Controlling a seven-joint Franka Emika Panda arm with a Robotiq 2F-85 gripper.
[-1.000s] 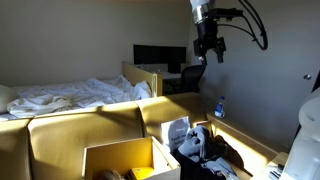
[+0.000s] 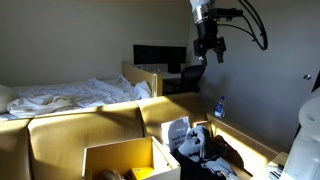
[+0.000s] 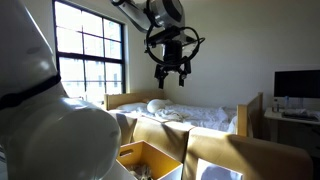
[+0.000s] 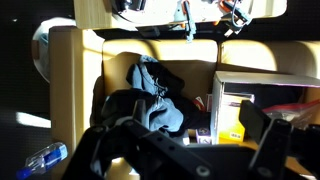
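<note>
High above the sofa area hangs my gripper (image 2: pixel 209 60), its two fingers apart and no object visible between them. Exterior view 2 also shows the gripper (image 3: pixel 172 82) pointing down in free air. Far beneath it, in the wrist view, dark grey clothing (image 4: pixel 150 98) lies crumpled on the tan couch. Beside the clothing stands an open box (image 2: pixel 158 160) with a yellow item (image 2: pixel 142 172) and other things inside. A clear bottle with a blue part (image 4: pixel 42 160) is at the lower left of the wrist view.
Tan couch backs (image 2: pixel 85 132) run behind the box. A pale panel (image 2: pixel 175 133) leans near the clothing. Farther back are a bed with white bedding (image 2: pixel 75 95) and a desk with monitors (image 2: pixel 160 56). The air around the gripper is clear.
</note>
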